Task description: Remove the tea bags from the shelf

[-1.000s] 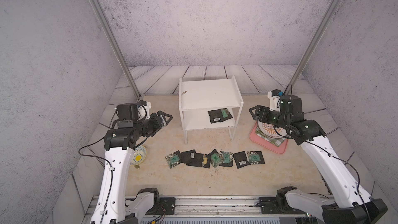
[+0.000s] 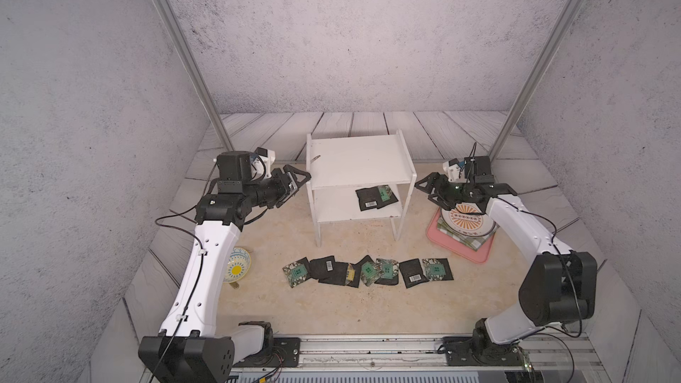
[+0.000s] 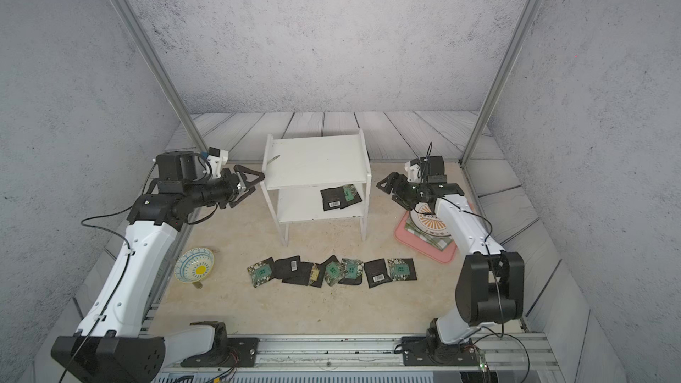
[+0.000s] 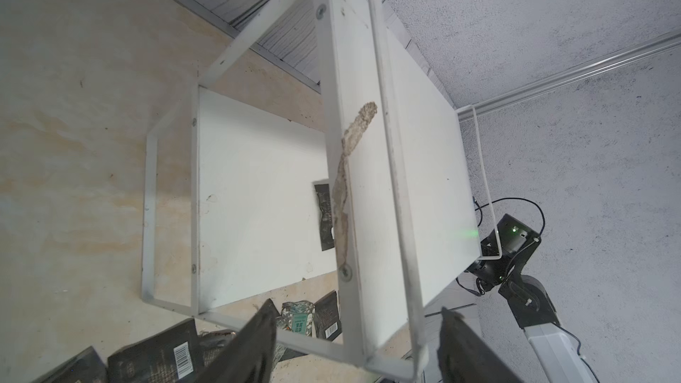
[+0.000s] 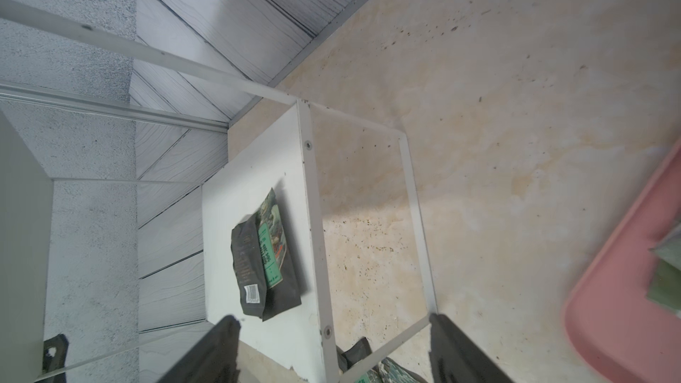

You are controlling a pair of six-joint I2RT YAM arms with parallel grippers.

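Note:
A white two-tier shelf (image 2: 354, 159) stands at the back middle of the table. Two tea bags (image 2: 376, 197), dark with a green label, lie overlapping at the right of its lower tier; the right wrist view shows the tea bags (image 5: 262, 262) clearly. The top tier holds no tea bags. My left gripper (image 2: 305, 178) is at the shelf's left side, fingers apart and empty. Off the shelf's right side, my right gripper (image 2: 422, 188) has nothing between its parted fingers. In the left wrist view the shelf's side post partly hides one tea bag (image 4: 324, 216).
A row of several tea bags (image 2: 340, 273) lies on the table before the shelf. At right a pink tray (image 2: 461, 246) holds a plate (image 2: 468, 220). A patterned bowl (image 3: 194, 266) sits at left. The table's front strip is clear.
My left gripper has moved up and rightward to the shelf's left side. The right one has moved left, closer to the shelf. The tea bags have stayed put.

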